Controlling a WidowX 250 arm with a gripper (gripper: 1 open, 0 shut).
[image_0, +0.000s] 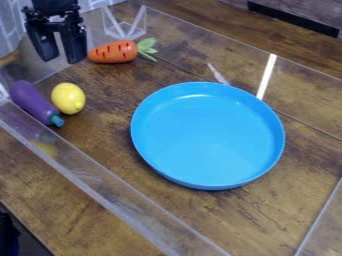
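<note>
My black gripper (59, 46) hangs at the upper left, open, with nothing seen between its fingers. Just right of it lies an orange toy carrot (115, 51) with green leaves. Below the gripper lie a purple eggplant (32, 99) and a yellow lemon (68, 97), side by side. A large empty blue plate (207, 136) fills the middle right.
Clear plastic walls run along the left and lower left. Bare wooden surface (247, 225) surrounds the plate. A whitish sliver (218, 75) lies above the plate.
</note>
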